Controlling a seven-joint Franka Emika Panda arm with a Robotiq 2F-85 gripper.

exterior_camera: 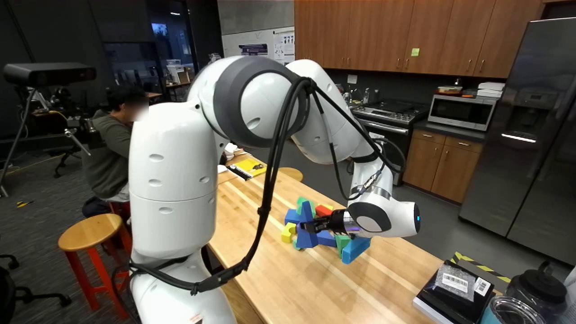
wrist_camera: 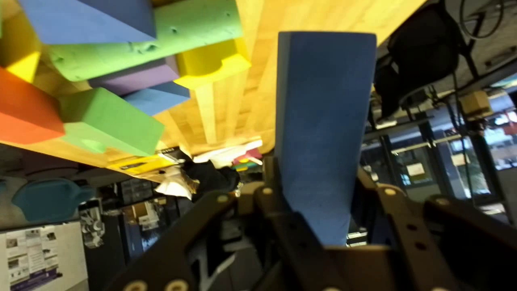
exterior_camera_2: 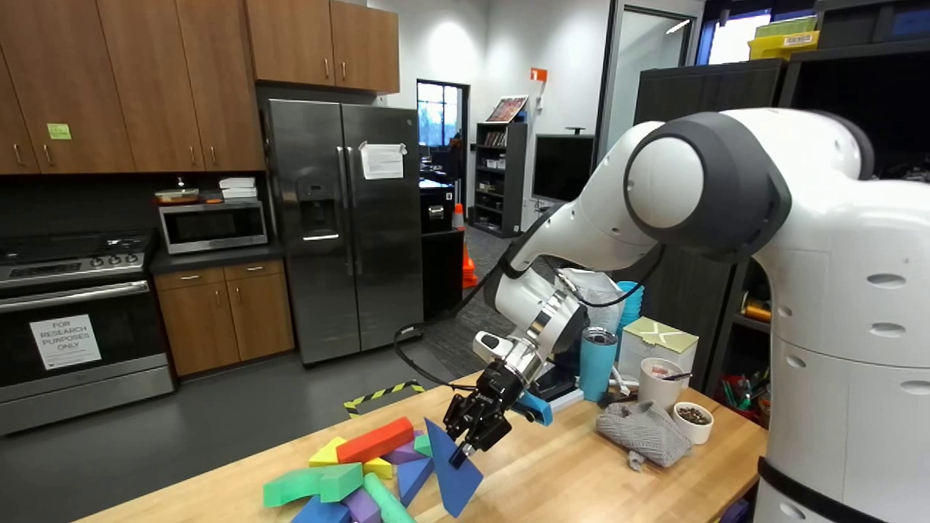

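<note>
A blue triangular block (exterior_camera: 306, 233) is clamped in my gripper (exterior_camera: 309, 227), which is shut on it. The wrist view shows its long flat side (wrist_camera: 327, 106) standing up between the dark fingers. Exterior view 2 has the held block (exterior_camera_2: 450, 475) tilted, with the gripper (exterior_camera_2: 468, 443) at its right side. Behind and beside it lies a heap of toy blocks: a red block (exterior_camera_2: 376, 439), a green arch-shaped block (exterior_camera_2: 296, 485), a green cylinder (wrist_camera: 160, 36), a yellow block (exterior_camera: 288, 232) and several blue and purple ones. The held block partly hides the heap in exterior view 1.
The wooden table (exterior_camera: 324, 289) is bare in front of the heap. At one end are a black box (exterior_camera: 455, 289), a teal tumbler (exterior_camera_2: 597, 365), a grey cloth (exterior_camera_2: 643, 428) and a small white cup (exterior_camera_2: 693, 423). A yellow packet (exterior_camera: 248, 167) lies at the other end.
</note>
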